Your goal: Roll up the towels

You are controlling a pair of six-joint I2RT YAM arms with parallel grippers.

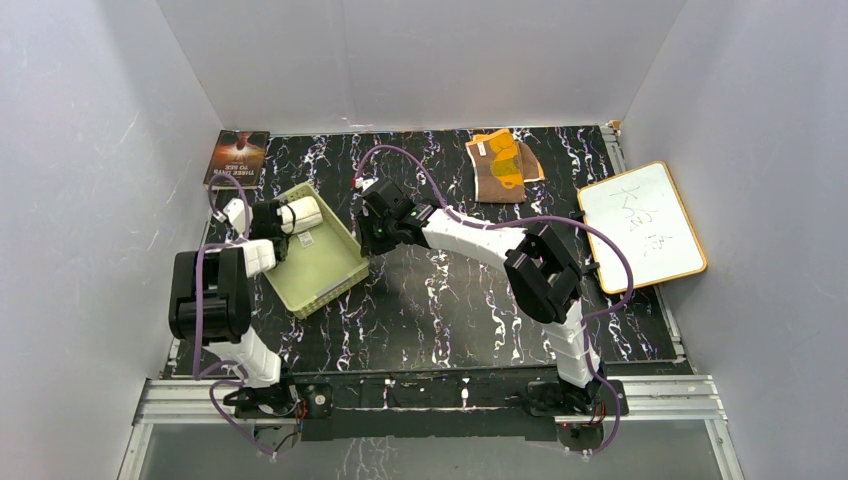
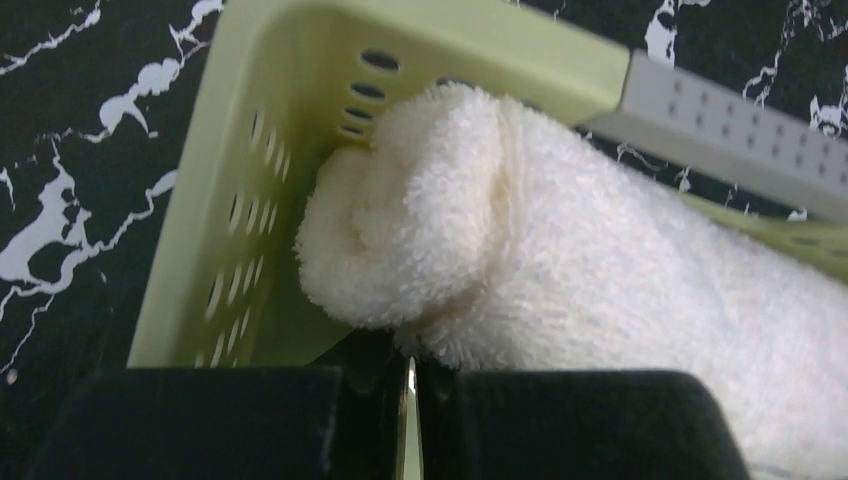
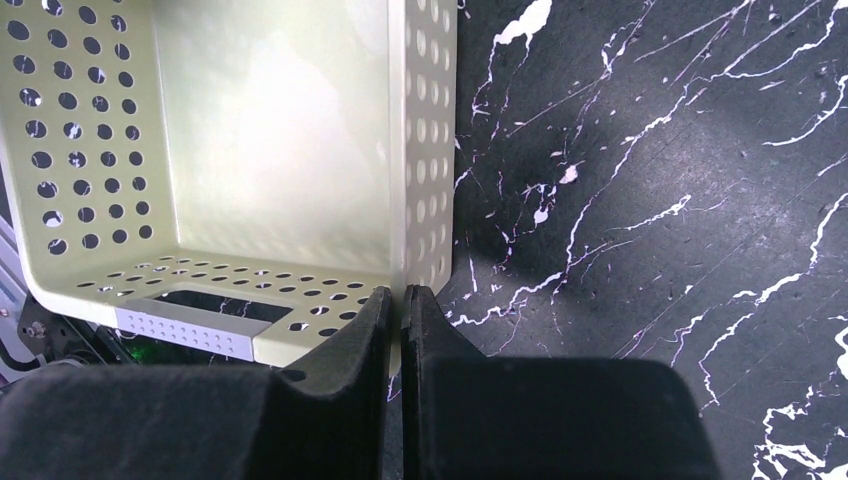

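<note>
A white rolled towel lies inside the pale green basket, at its back end. My left gripper is shut, its tips beside and partly below the roll, nothing seen between them. My right gripper is shut on the basket's rim at its near right corner. Brown and orange folded towels lie on the table at the back.
A book lies at the back left, just beyond the basket. A whiteboard stands at the right. The front middle of the marble table is clear.
</note>
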